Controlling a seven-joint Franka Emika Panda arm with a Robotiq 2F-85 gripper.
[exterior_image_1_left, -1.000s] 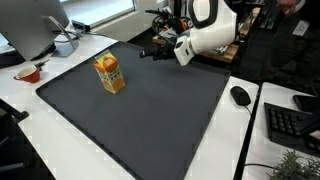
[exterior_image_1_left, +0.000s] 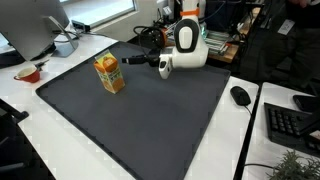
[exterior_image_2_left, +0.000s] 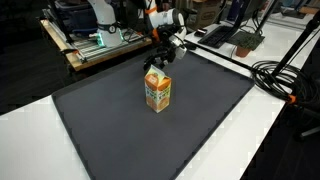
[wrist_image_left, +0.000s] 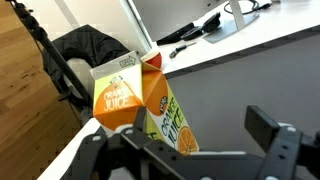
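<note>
An orange and white carton (exterior_image_1_left: 109, 73) stands upright at the left part of the dark mat (exterior_image_1_left: 150, 115). My gripper (exterior_image_1_left: 128, 59) is low over the mat, pointing sideways, just to the carton's right in exterior view 1. In exterior view 2 the carton (exterior_image_2_left: 158, 92) stands in front of the gripper and partly covers its tips. At the bottom of the wrist view the gripper is open with its fingers (wrist_image_left: 286, 146) wide apart. There the carton (wrist_image_left: 142, 98) fills the left side, beyond the left finger. Whether they touch, I cannot tell.
A red cup (exterior_image_1_left: 29, 73) sits on the white table left of the mat. A black mouse (exterior_image_1_left: 240, 97) and a keyboard (exterior_image_1_left: 292, 125) are at the right. Coiled black cable (exterior_image_2_left: 282, 78) lies off the mat. The front of the mat is bare.
In exterior view 1 my gripper has come lower and moved left, closer to the carton, while the arm swung with it. The carton has stayed in place.
</note>
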